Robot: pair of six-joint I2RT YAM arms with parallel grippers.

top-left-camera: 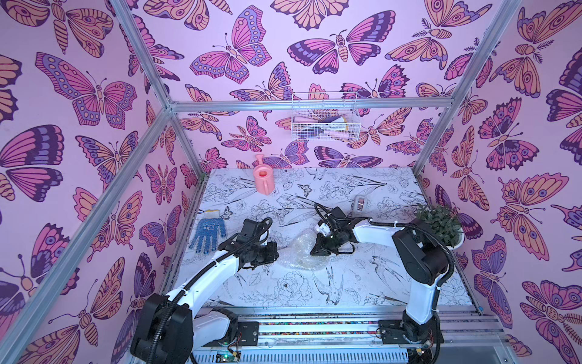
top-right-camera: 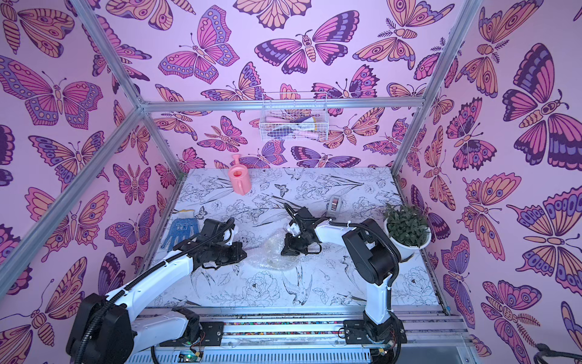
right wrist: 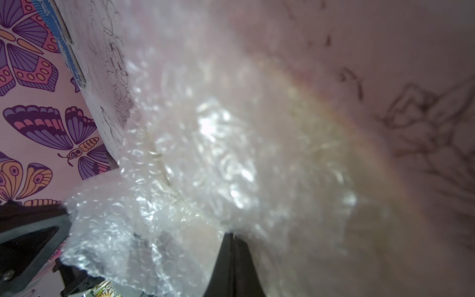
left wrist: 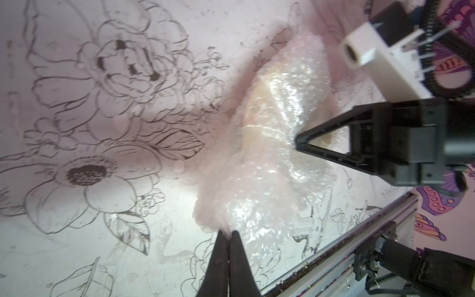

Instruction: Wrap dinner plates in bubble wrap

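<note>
A plate bundled in clear bubble wrap point(top-left-camera: 301, 254) lies mid-table between my two grippers; a yellowish rim shows through the layers in the left wrist view. My left gripper is shut on the bubble wrap's near edge, where the film gathers to a point at its tips and stretches out from the bundle. On the bundle's other side, my right gripper is shut with its tips against the bubble wrap point(right wrist: 207, 163). Whether a fold is pinched between them cannot be made out. Most of the plate is hidden by the wrap.
A blue glove point(top-left-camera: 209, 233) lies at the left edge. Towards the back stand a pink watering can point(top-left-camera: 264, 180) and a small tape-like item point(top-left-camera: 360, 203). A potted plant point(top-left-camera: 441, 225) sits at the right edge, behind my right arm. The table's front strip is clear.
</note>
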